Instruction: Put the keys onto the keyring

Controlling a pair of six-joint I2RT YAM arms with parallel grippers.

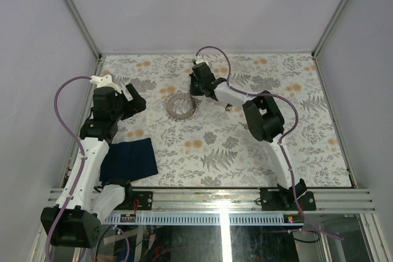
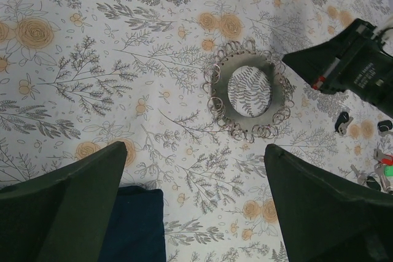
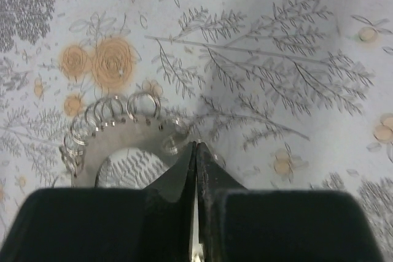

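Observation:
The keyring [image 1: 182,115] is a flat grey metal ring with many small wire loops around its edge, lying on the patterned mat. In the right wrist view my right gripper is shut with nothing visible between its fingers; its tips are over the keyring's edge. Contact with a loop cannot be made out. The left wrist view shows my left gripper open and empty, left of the keyring. Keys lie right of the keyring: one black-headed key [image 2: 342,122], another dark-headed key [image 2: 384,127] and a green-marked key [image 2: 388,170], partly cut off by the frame.
A folded dark blue cloth [image 1: 129,159] lies at the mat's front left corner. White walls [image 1: 209,10] bound the back and sides. The mat's front middle is clear. The right forearm covers part of the area with the keys.

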